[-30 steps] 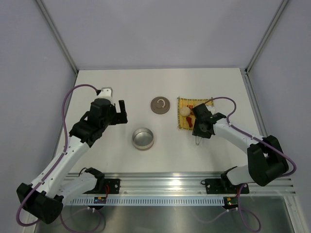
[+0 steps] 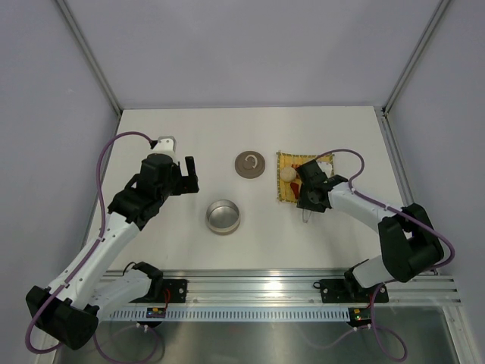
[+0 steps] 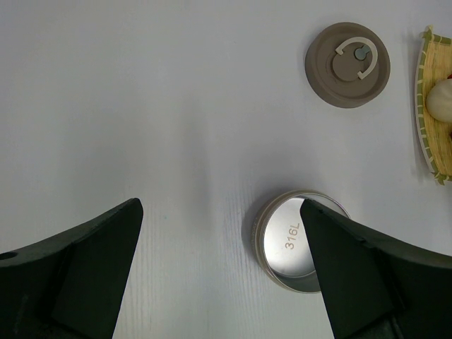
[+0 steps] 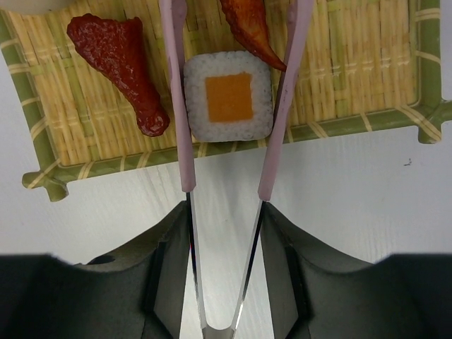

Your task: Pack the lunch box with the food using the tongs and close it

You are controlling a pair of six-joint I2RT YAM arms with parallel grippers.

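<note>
In the right wrist view, a square rice piece with orange top lies in the bamboo tray, between the pink tong tips of my right gripper, which is part open around it; whether they press on it I cannot tell. A drumstick lies to its left, another red piece above it. In the top view my left gripper stands open and empty, left of the steel container. The brown lid lies behind the container.
A pale bun sits at the tray's left side. The table's left and back areas are clear; the front metal rail runs along the near edge.
My right arm has shifted slightly, its gripper a little left over the tray's near part. The left arm, container and lid have not moved.
</note>
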